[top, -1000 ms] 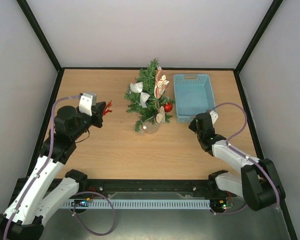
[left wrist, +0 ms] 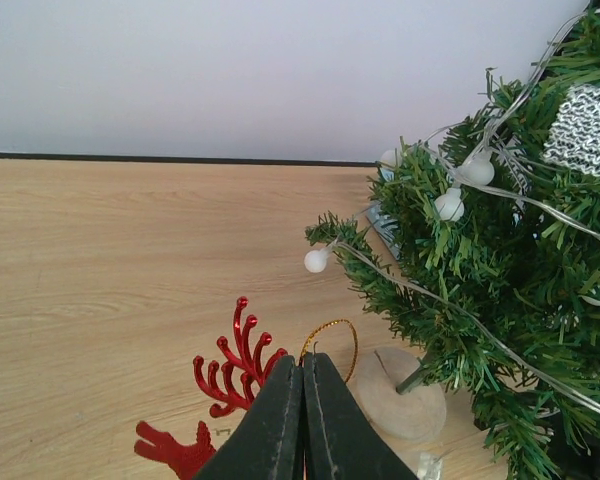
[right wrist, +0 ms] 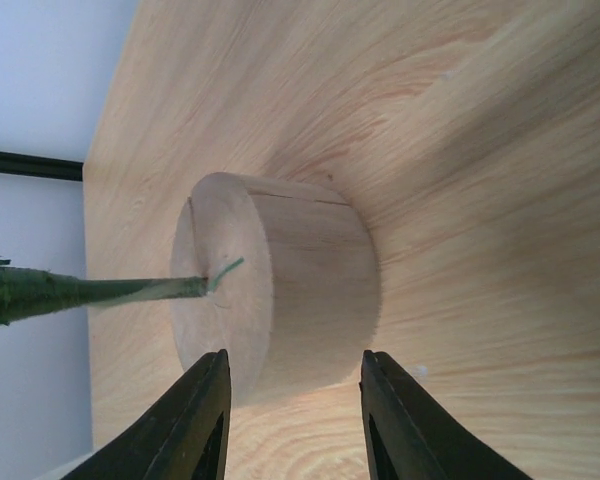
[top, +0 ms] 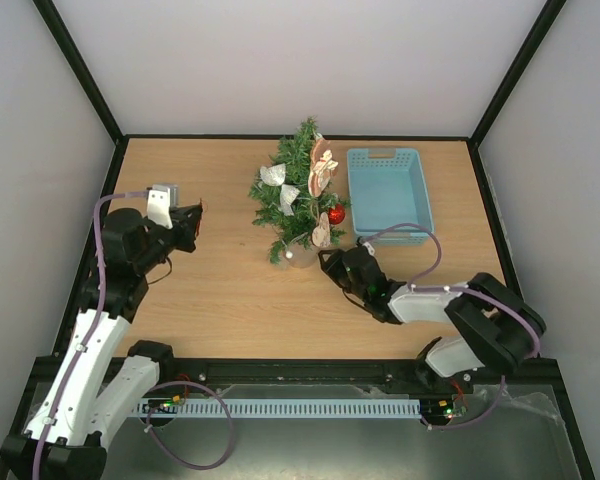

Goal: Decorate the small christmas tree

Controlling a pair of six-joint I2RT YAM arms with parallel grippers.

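Note:
The small tree point(top: 298, 185) stands on a round wooden base point(right wrist: 315, 285), dressed with silver and striped bows and a red ball point(top: 336, 214). A glittery red reindeer ornament point(left wrist: 242, 365) with a gold loop point(left wrist: 352, 345) hangs at my left gripper, whose fingers are shut on it, apparently by the loop. That gripper is left of the tree, well apart from it. Low by the tree's base, my right gripper has its fingers parted with nothing between them; the wooden base lies just beyond the fingertips.
A blue basket point(top: 427, 205), seemingly empty, stands at the back right. A string of white bulb lights point(left wrist: 475, 170) winds through the branches. Bare tabletop point(top: 240, 310) lies in front of the tree.
My right gripper has moved left from in front of the basket to the tree's base. My left gripper has shifted slightly left with the red ornament, which has swung.

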